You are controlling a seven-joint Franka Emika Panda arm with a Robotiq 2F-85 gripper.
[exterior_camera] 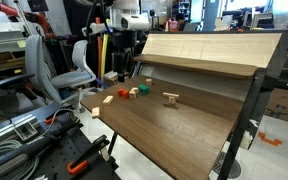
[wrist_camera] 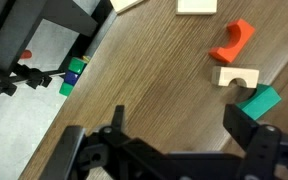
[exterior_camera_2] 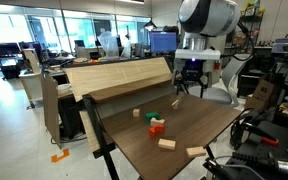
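Note:
My gripper hangs above the wooden table with its fingers wide apart and nothing between them. In the wrist view, a red curved block (wrist_camera: 233,41) lies upper right, above a notched wooden block (wrist_camera: 235,76). A green block (wrist_camera: 260,101) sits close to the right finger (wrist_camera: 246,130), partly hidden by it. Exterior view 1 shows the red block (exterior_camera: 122,92), the green block (exterior_camera: 144,89) and a wooden block (exterior_camera: 133,92) clustered together. Exterior view 2 shows the gripper (exterior_camera_2: 194,88) held above the tabletop.
Flat wooden blocks (exterior_camera_2: 166,144) lie near the table's edge. A small wooden structure (exterior_camera: 171,98) stands apart from the cluster. A raised wooden shelf (exterior_camera: 209,52) runs along one side. Much of the tabletop (exterior_camera: 174,128) is bare.

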